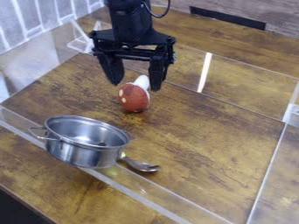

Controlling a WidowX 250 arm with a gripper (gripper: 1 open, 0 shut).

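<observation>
My black gripper (135, 72) hangs open over the table, its fingers apart, just above a red round object (133, 100) with a yellowish spot. A white piece shows behind that object, partly hidden by it and by the gripper. A steel pot (79, 149) with side handles stands at the front left. A metal spoon-like piece (140, 164) lies at its right side, partly hidden behind the pot.
The wooden table (211, 149) is clear to the right and left of the red object. Clear plastic edging runs along the left, front and right. A dark vent (257, 26) sits at the back right.
</observation>
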